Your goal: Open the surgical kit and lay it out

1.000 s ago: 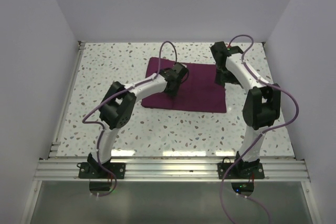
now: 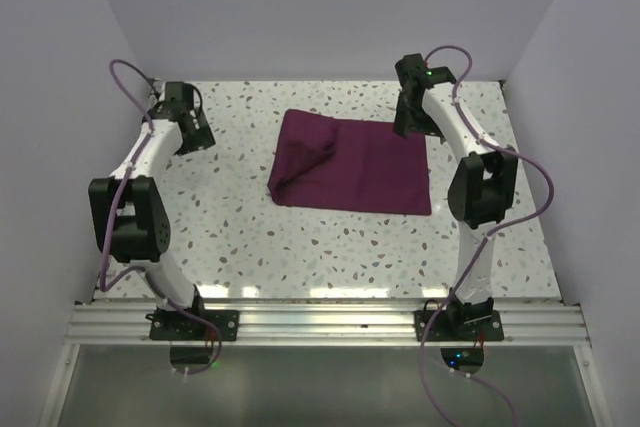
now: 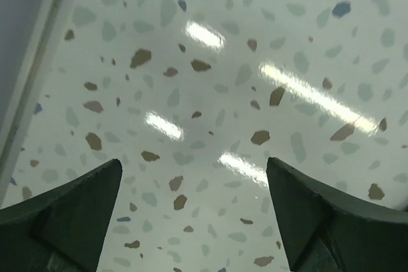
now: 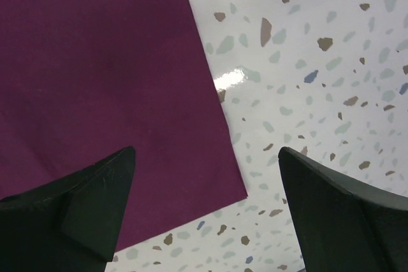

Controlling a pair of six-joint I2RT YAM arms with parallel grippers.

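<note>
A dark purple cloth (image 2: 365,172) lies on the speckled table, its right part flat and its left part folded over, with a raised diagonal edge running down it. In the top view, my left gripper (image 2: 194,137) is out to the left, well apart from the cloth. Between its spread fingers the left wrist view shows only bare table. My right gripper (image 2: 417,125) hangs above the cloth's right side. Its fingers (image 4: 344,202) are wide apart, holding nothing, and one cloth corner (image 4: 217,189) shows between them.
Bare speckled table (image 2: 215,217) surrounds the cloth, with a broad clear strip in front of it. Grey walls (image 2: 320,12) stand behind and on both sides. A metal rail (image 2: 330,317) runs along the front edge.
My left gripper has moved away from the cloth, far to the left. The cloth's left part now lies folded with a raised edge. The right gripper has shifted slightly left and away.
</note>
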